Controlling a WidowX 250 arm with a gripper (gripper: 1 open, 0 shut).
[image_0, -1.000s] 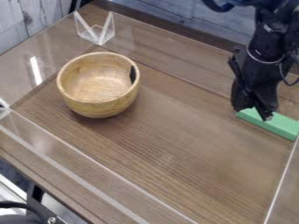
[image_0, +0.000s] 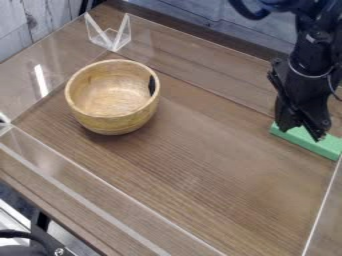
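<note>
My black gripper (image_0: 297, 122) reaches down from the upper right, its fingertips low over a green flat bar (image_0: 310, 144) lying at the right edge of the wooden table (image_0: 187, 170). The gripper looks shut, with nothing visible held between its fingers. Whether the fingertips touch the green bar is hard to tell.
A wooden bowl (image_0: 112, 97) stands at the left of the table. A small clear V-shaped plastic object (image_0: 110, 32) is near the back left corner. The middle and front of the table are clear.
The gripper has shifted slightly to the right over the green bar. The bowl and bar appear unmoved.
</note>
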